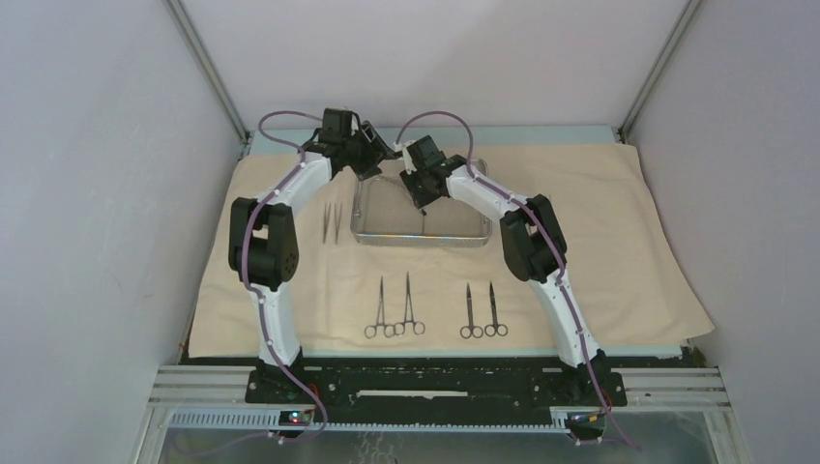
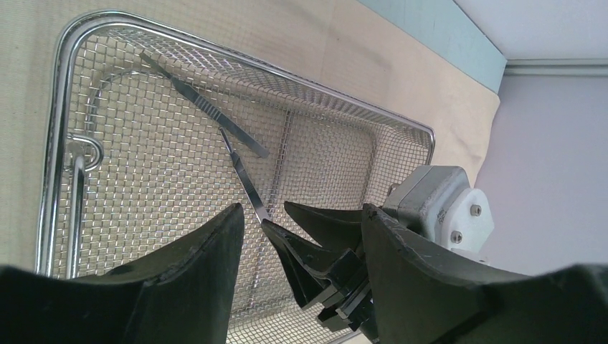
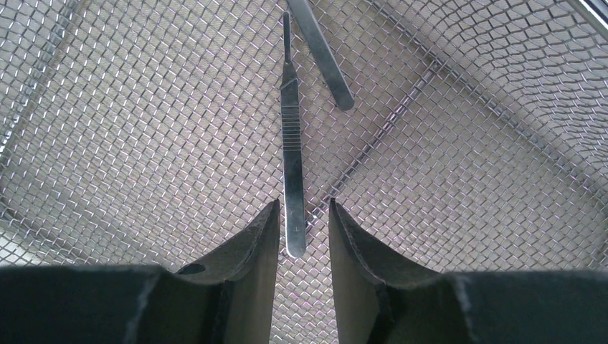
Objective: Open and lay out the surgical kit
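Observation:
Two flat metal scalpel handles lie on the mesh floor of the wire tray (image 1: 425, 241). My right gripper is open over the nearer handle (image 3: 292, 165), whose rounded end shows between the fingertips, closer to the left one. The other handle (image 3: 328, 64) lies just above it, partly cut off in the right wrist view; the left wrist view has this second handle (image 2: 208, 107) in full. At the tray's far left corner, my left gripper stands open. Nothing is held in it; the right gripper's fingers (image 2: 324, 223) appear beyond its gap.
On the beige cloth left of the tray lie two slim tweezers-like tools (image 1: 337, 223). In front are two clamps (image 1: 408, 307) and two pairs of scissors (image 1: 493, 311). Cloth to the right (image 1: 619, 242) is bare but for a slim tool, mostly hidden by my right arm. Both grippers are close together over the tray.

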